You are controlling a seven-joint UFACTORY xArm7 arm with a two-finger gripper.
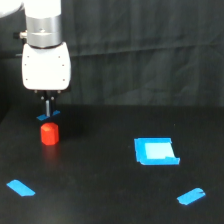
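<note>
A small red object [49,134] stands upright on the black table at the left. My gripper [47,112] hangs just above it and slightly behind or to its left, with a gap visible between the two. The fingers look like one narrow dark shape at this size, so how far apart they stand does not show. The red object is not in their hold.
A white square edged with blue tape [157,151] lies right of centre. Blue tape strips lie at the front left [20,188] and front right [191,196]. Dark curtain [140,50] closes off the back. Mid-table is bare.
</note>
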